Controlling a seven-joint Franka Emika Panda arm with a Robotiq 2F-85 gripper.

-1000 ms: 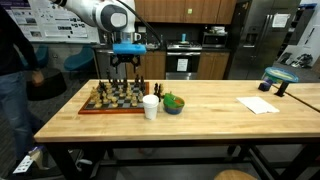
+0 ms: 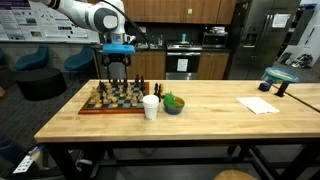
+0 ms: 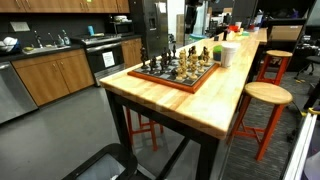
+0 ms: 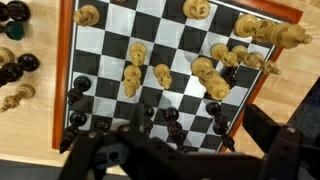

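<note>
A chessboard (image 2: 117,104) with a reddish-brown border lies on the wooden table, bearing black and tan pieces. From the wrist view, tan pieces (image 4: 132,80) spread over the middle and far squares, and several black pieces (image 4: 176,132) stand nearer the fingers. My gripper is open above the board, its dark fingers (image 4: 272,135) wide apart at the lower left and right. Nothing shows between them. In the first exterior view the arm (image 2: 108,20) reaches in from the upper left, with the gripper over the board's far side.
Beside the board stand a white cup (image 2: 151,107) and a bowl (image 2: 173,105) with green and orange contents. Loose pieces (image 4: 14,70) lie off the board's left edge in the wrist view. The table's right half is mostly clear, apart from a white sheet (image 2: 258,105).
The arm and gripper have shifted slightly left in the first exterior view. A person at the far left edge has moved mostly out of sight. The board looks unchanged.
</note>
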